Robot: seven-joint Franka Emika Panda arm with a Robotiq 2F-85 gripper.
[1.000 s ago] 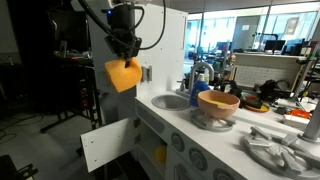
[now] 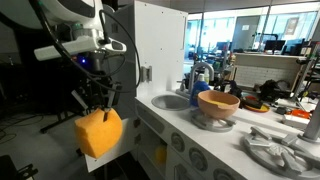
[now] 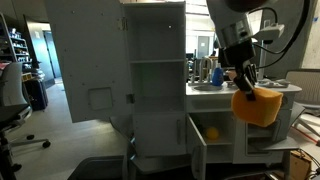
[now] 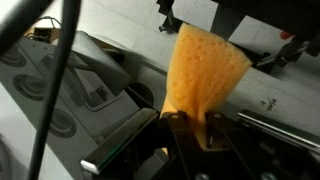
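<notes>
An orange, sponge-like block (image 2: pixel 98 133) hangs from my gripper (image 2: pixel 98 108), which is shut on its upper edge. In the second exterior view the block (image 3: pixel 256 107) is in front of the counter's right part, with the gripper (image 3: pixel 243 84) above it. The wrist view shows the block (image 4: pixel 203 75) reaching forward from the fingers; the fingertips are mostly hidden in shadow. An open door (image 3: pixel 197 146) stands out from the cabinet below, and a yellow-orange round thing (image 3: pixel 211 132) is visible inside it.
The counter carries an orange bowl (image 2: pixel 218 104), a sink (image 2: pixel 171 102), a blue bottle (image 2: pixel 207 73) and metal lids (image 2: pixel 280 153). A tall white cabinet (image 2: pixel 160 45) stands at the back. Chair legs or a dark frame (image 4: pixel 250 30) cross the floor.
The arm has come nearer to the first exterior camera and lowered. The orange block has moved down and slightly left with it, still held, and now hides part of the white door.
</notes>
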